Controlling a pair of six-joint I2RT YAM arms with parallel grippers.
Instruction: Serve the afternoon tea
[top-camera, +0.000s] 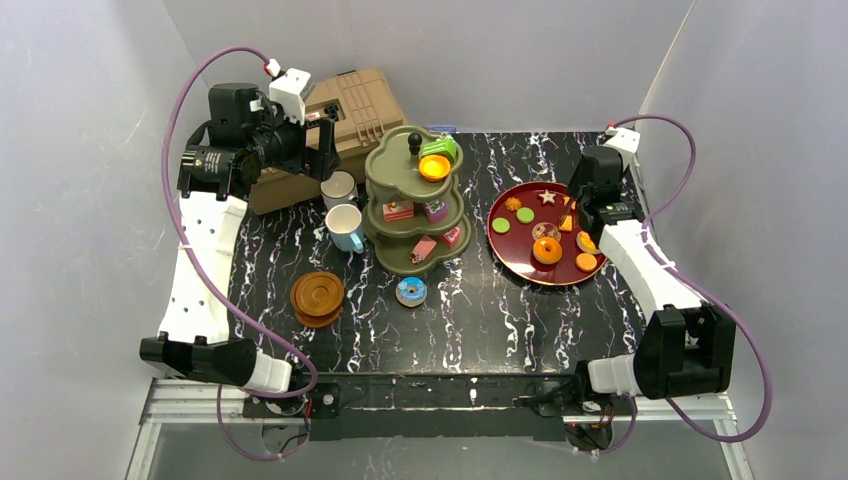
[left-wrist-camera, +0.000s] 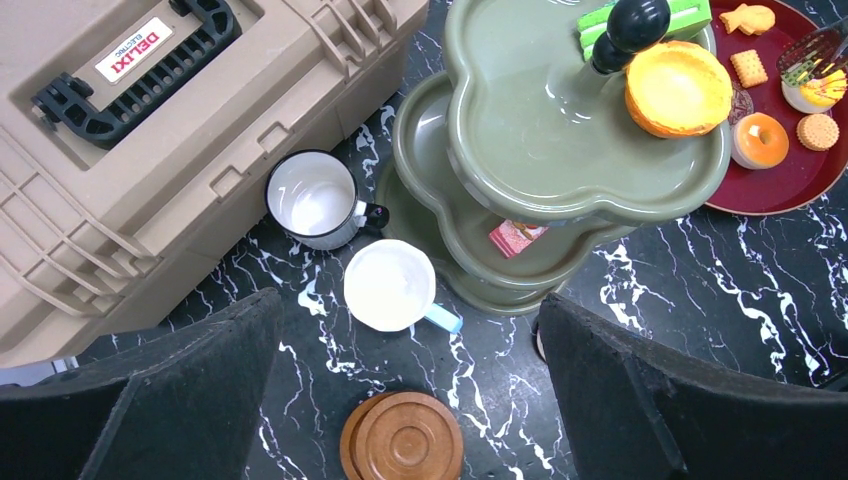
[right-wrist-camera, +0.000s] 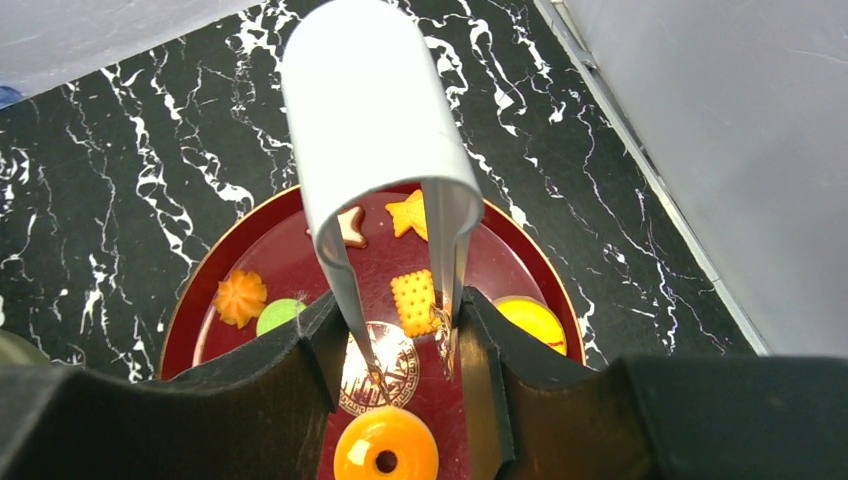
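Note:
The red round tray (top-camera: 520, 250) holds cookies, a square cracker (right-wrist-camera: 413, 300) and an orange donut (right-wrist-camera: 385, 450). Over it my right gripper holds metal tongs (right-wrist-camera: 370, 100), their tips hanging above the tray beside the cracker; whether they grip anything is unclear. My left gripper stands open, empty, high over the left side. The green three-tier stand (top-camera: 400, 170) carries a yellow tart (left-wrist-camera: 675, 85), a green piece and cake slices.
Two mugs (top-camera: 345, 228) stand left of the stand, before a beige case (left-wrist-camera: 150, 130). Wooden coasters (top-camera: 318, 295) and a blue donut (top-camera: 411, 292) lie in front. The front right table is clear.

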